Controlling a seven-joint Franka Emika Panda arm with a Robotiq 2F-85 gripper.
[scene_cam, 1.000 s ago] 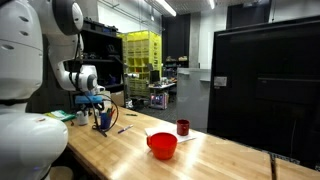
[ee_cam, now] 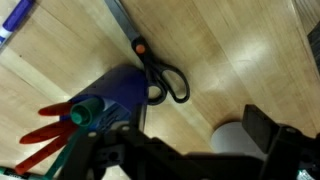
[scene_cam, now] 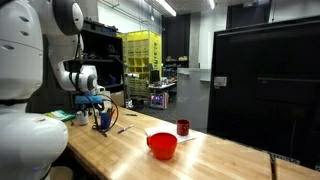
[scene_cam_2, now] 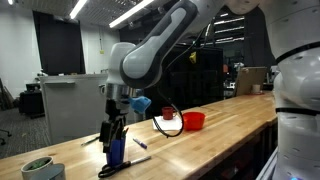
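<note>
My gripper stands open in the wrist view, with bare wood between its two black fingers. A dark blue cup is beside the left finger, which hides part of it. Red pens or markers and a green tube-shaped thing stick out of the cup. Black-handled scissors lie on the table above the gap. In exterior view 2 the gripper hangs just over the blue cup; whether they touch cannot be told.
A white round item lies by the right finger. A blue marker is at the upper left. Farther along the table are a red bowl and a dark red mug. Much of the table's middle is free.
</note>
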